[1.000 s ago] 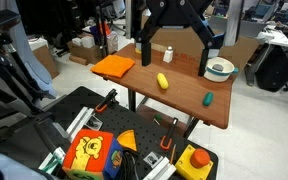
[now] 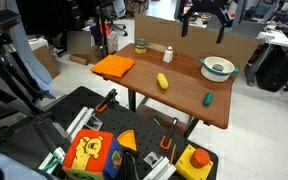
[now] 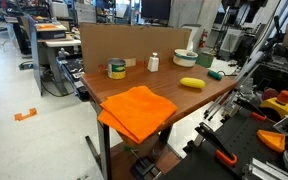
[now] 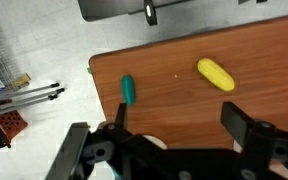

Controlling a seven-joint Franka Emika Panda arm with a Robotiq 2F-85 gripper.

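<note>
Above the far side of the brown table, my gripper hangs open, its fingers wide apart and empty. A yellow oblong object lies near the table's middle, and a small green object is toward its right side. A white pot stands at the back right. Flat on the left end rests an orange cloth. In the wrist view, the yellow object and the green object both lie beyond the fingertips, untouched. The pot is mostly hidden there.
A white bottle and a can stand along the back, before a cardboard panel. Closer to the camera, a black surface holds a colourful box and several tools. The table's middle has free room.
My gripper has moved up and to the right in exterior view 1, toward the far side of the table. It stays open, and the objects on the table have not moved.
</note>
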